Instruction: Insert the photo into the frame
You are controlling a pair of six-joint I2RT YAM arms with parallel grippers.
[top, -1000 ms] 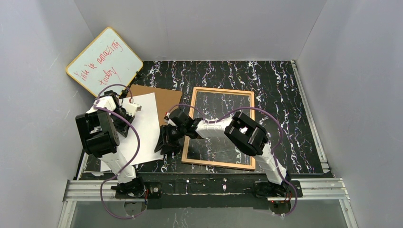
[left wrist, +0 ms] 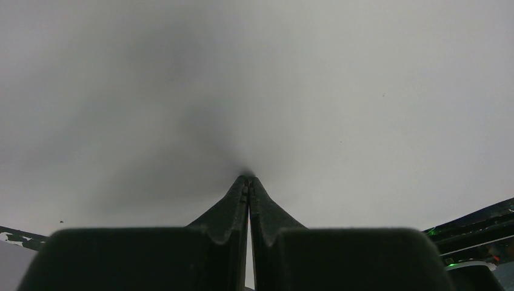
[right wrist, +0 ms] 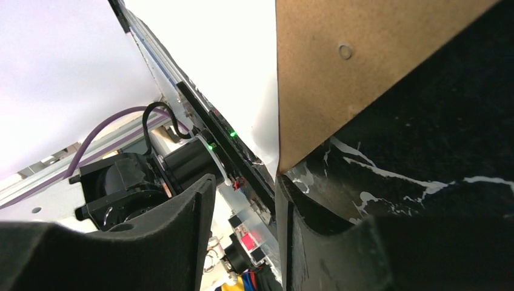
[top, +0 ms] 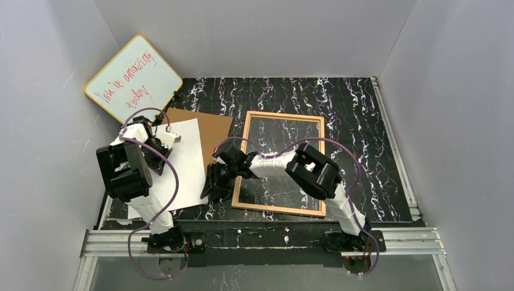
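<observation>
The photo appears as a large white sheet (top: 189, 160) lying at the left of the table, partly over a brown board (top: 213, 128). My left gripper (top: 159, 173) is shut, its tips down at the sheet; the left wrist view shows no gap between the fingers and only white around them. At the sheet's lower right corner is my right gripper, fingers apart. In the right wrist view the corner of the white sheet (right wrist: 236, 73) reaches close to one fingertip (right wrist: 282, 185); contact is hard to tell. The wooden frame (top: 277, 210) lies flat to the right.
A whiteboard with red writing (top: 133, 79) leans at the back left. My right arm (top: 279, 165) spans across the frame. The black marbled table (top: 354, 121) is clear right of the frame. Walls close in on the left and right.
My right gripper has shifted slightly to the right at the sheet's corner since a second ago. The left arm, sheet, board and frame look unmoved.
</observation>
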